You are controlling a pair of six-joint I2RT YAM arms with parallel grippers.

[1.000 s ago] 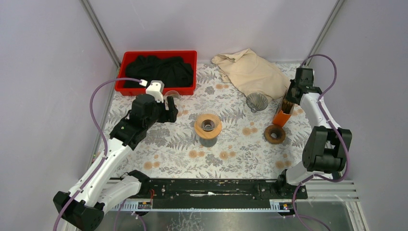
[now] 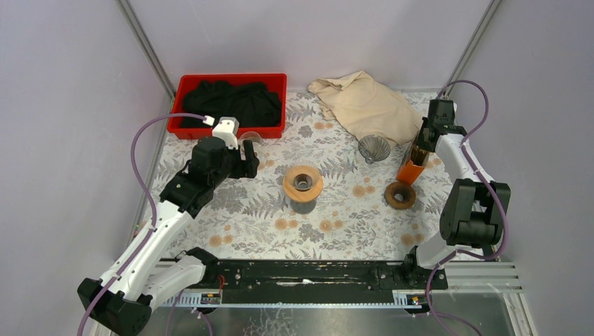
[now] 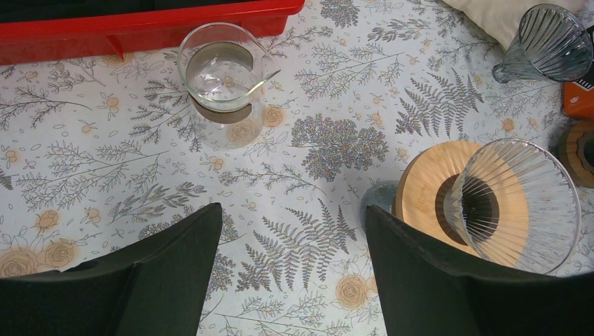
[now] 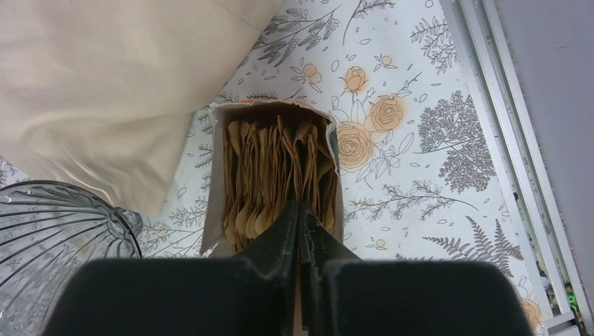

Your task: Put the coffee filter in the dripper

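The glass dripper (image 3: pixel 522 203) rests in a wooden collar (image 3: pixel 427 185) on a glass server, near the table's middle; the dripper's inside looks empty. Brown paper filters (image 4: pixel 270 168) stand packed on edge in an open orange box (image 2: pixel 410 173) at the right. My right gripper points down into that box, its narrow fingertips close together at the filters' edges. Whether a filter lies between them cannot be made out. Left of the dripper, my left gripper hangs open over the table, nothing between its fingers.
Beside the filter box are a ribbed glass (image 2: pixel 374 148), a brown ring (image 2: pixel 399 196) and a beige cloth (image 2: pixel 368 105). A glass beaker (image 3: pixel 228 91) stands by the red bin (image 2: pixel 279 105), which holds dark cloth. Table between dripper and box is clear.
The right arm has shifted very slightly over the filter box, a touch lower and to the left. The left arm, dripper and box have stayed put.
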